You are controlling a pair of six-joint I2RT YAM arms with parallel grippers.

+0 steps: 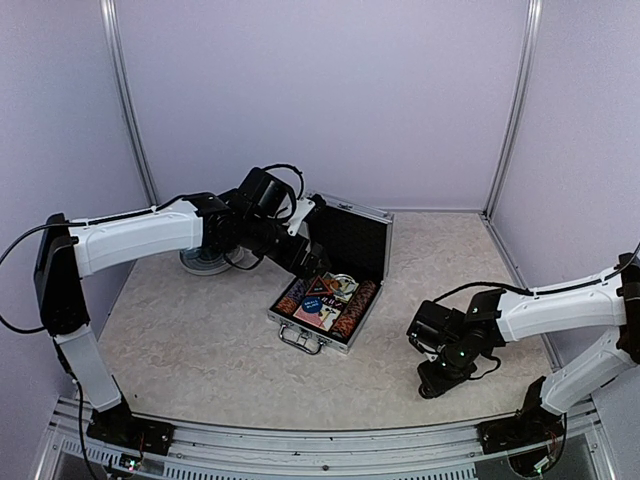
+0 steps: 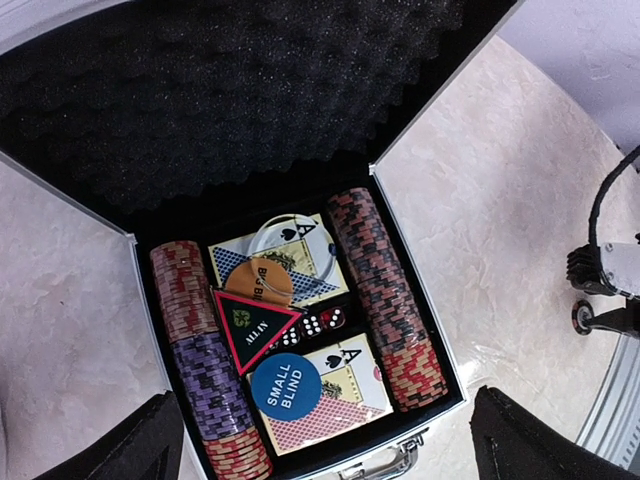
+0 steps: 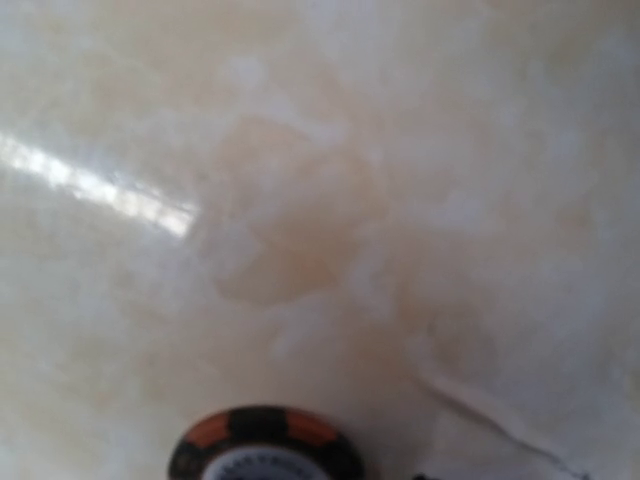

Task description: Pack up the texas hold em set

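The open silver case (image 1: 318, 343) stands mid-table with its foam-lined lid (image 2: 240, 90) raised. Inside lie rows of chips (image 2: 385, 295), two card decks, dice (image 2: 312, 325), a blue small blind button (image 2: 286, 387), an orange big blind button (image 2: 258, 282), a clear ring-like disc and a triangular all-in marker (image 2: 254, 325). Over the case hovers my left gripper (image 1: 314, 266), open and empty, its fingers (image 2: 125, 445) wide apart. Low at the front right, my right gripper (image 1: 428, 390) is shut on an orange-and-black poker chip (image 3: 262, 430); its fingers are out of sight in its wrist view.
A round, clear container (image 1: 203, 262) sits behind the left arm at the table's left. Bare tabletop (image 1: 410, 270) stretches between the case and the right arm, and in front of the case. Walls (image 1: 320, 100) close off the back and sides.
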